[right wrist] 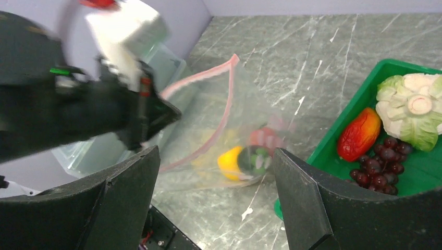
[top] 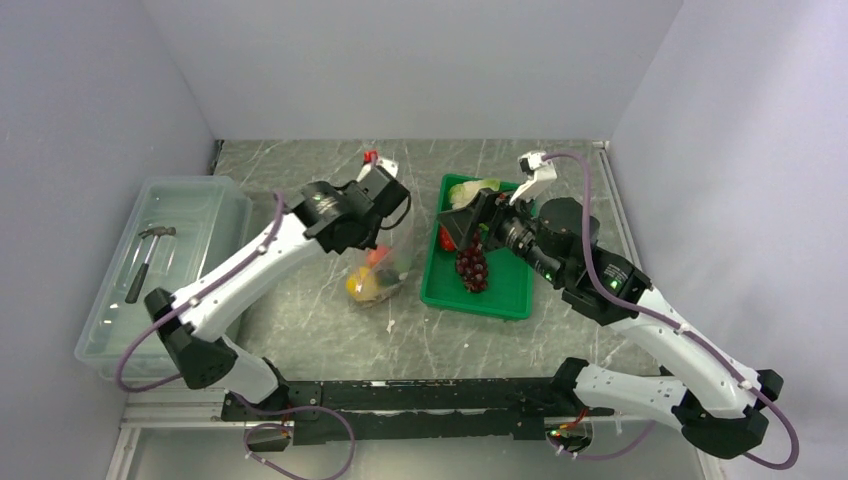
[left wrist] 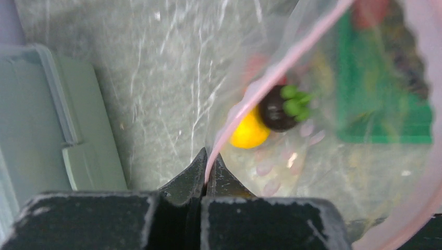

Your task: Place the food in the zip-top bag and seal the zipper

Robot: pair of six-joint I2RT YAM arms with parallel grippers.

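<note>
The clear bag (right wrist: 250, 112) has a pink zipper rim (left wrist: 276, 70), which gapes wide. My left gripper is shut on this rim, holding the bag up. Inside the bag lie a yellow food (left wrist: 250, 130), a dark round one with a green top (left wrist: 279, 109) and a reddish one (right wrist: 263, 138). My right gripper stands apart from the bag, over the green tray (top: 512, 300), its fingers parted and empty. In that tray are cauliflower (right wrist: 412, 104), dark red grapes (right wrist: 379, 166) and a red-orange food (right wrist: 359, 134).
At the left, a translucent bin (top: 190, 290) has a hammer (top: 148, 262) on or in it. Bare marbled table (top: 300, 330) shows in front of the bag and behind the tray (top: 430, 155).
</note>
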